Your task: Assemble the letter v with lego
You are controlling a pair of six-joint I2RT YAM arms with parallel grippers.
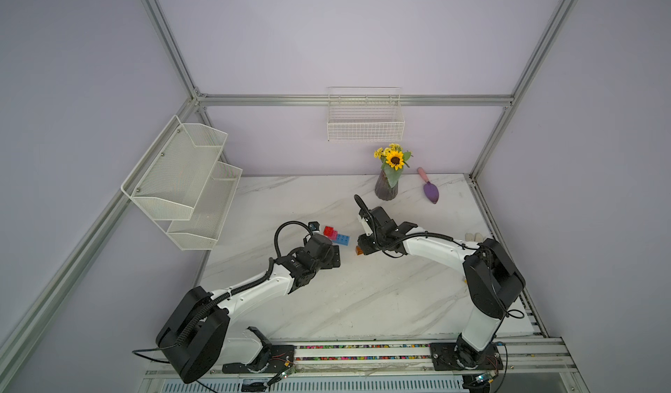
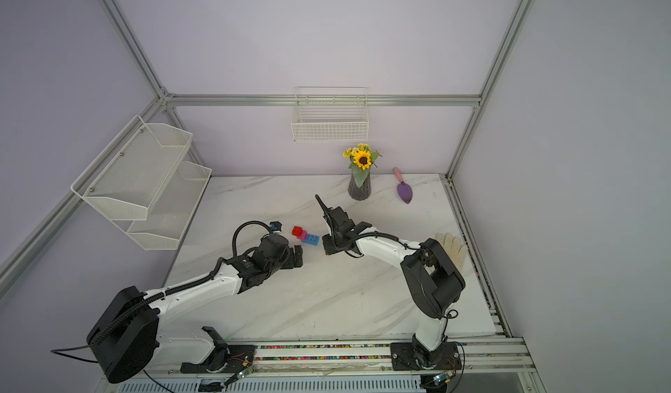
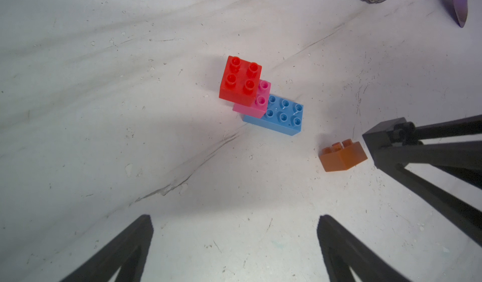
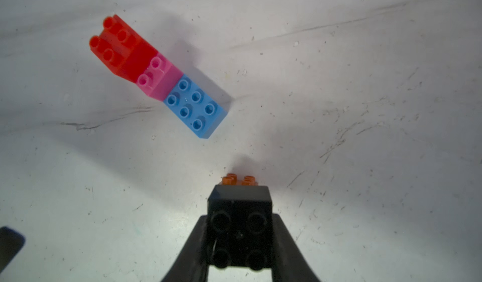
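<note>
In the left wrist view, a red brick (image 3: 240,80) sits at one end of a pink brick (image 3: 260,101), which meets a blue brick (image 3: 280,115); the three form a slanting row. An orange brick lies apart from them, close to my right gripper; in the right wrist view, only its studs (image 4: 239,179) show. My right gripper is shut on a black brick (image 4: 239,226), whose studs face the camera. My left gripper is open, nothing between its fingers, with bare table under it. The black brick hides much of the orange one from the right wrist.
A vase of sunflowers (image 1: 386,185) and a purple trowel (image 1: 430,191) stand at the back. A pale glove (image 2: 453,248) lies at the right edge. White mesh shelves (image 1: 185,183) hang on the left wall. The front middle of the table is clear.
</note>
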